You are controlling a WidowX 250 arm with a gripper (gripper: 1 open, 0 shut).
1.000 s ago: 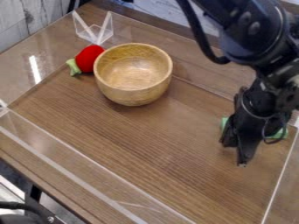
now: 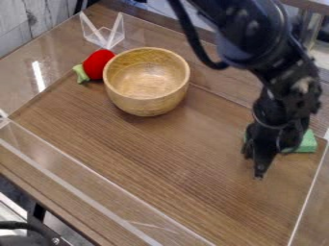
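Observation:
My gripper (image 2: 260, 163) hangs low over the right side of the wooden table, slightly blurred, its fingers close together with nothing visible between them. Just behind it lies a green object (image 2: 295, 140), partly hidden by the gripper.
A wooden bowl (image 2: 146, 79) stands at the upper middle. To its left lie a red object with green (image 2: 98, 63) and a clear angular item (image 2: 100, 29). The front and left middle of the table are clear.
My gripper and arm have shifted slightly by the green object, a little leftward over the last second. The bowl and other items look unchanged.

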